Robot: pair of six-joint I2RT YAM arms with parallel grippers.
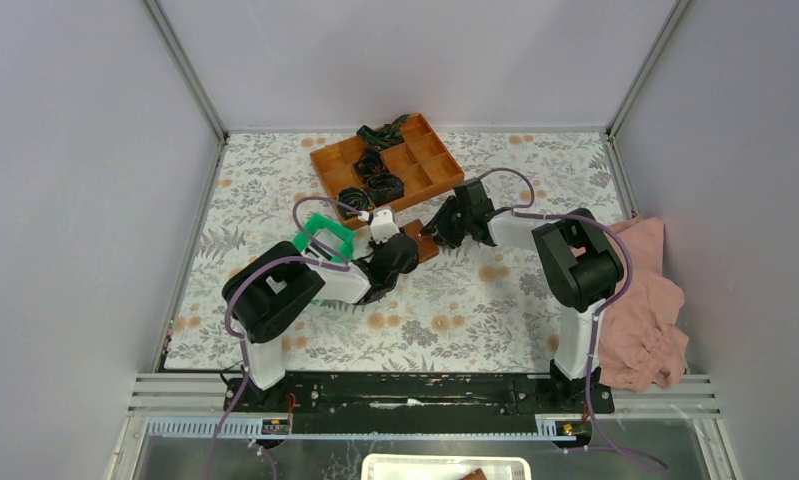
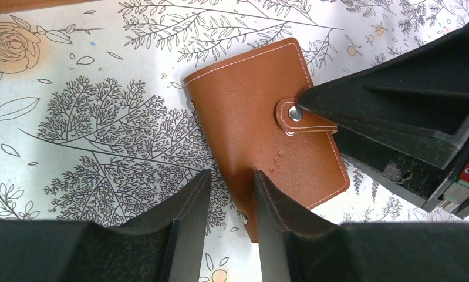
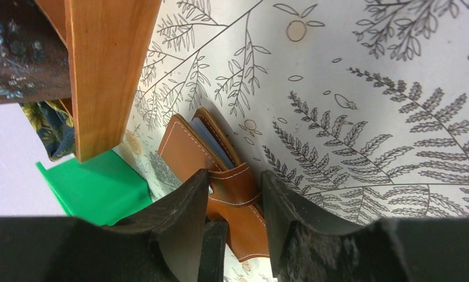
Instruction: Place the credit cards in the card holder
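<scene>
A brown leather card holder (image 2: 249, 111) lies closed on the patterned table, its snap strap (image 3: 235, 183) across the open edge. Pale bluish layers (image 3: 211, 141) show between its covers; whether these are cards or sleeves I cannot tell. My left gripper stands part open around the holder's near spine corner, with a gap beside its left finger. On the strap side, my right gripper has its fingers apart on either side of the strap; it is open. In the top view both grippers partly cover the holder (image 1: 427, 248).
Behind the holder stands a wooden divided box (image 1: 430, 165) holding dark coiled things. A green basket (image 1: 343, 245) sits left, close to the left arm. Pink cloth (image 1: 643, 310) lies far right; a white tray (image 1: 375, 468) stands at the front. The table's front middle is clear.
</scene>
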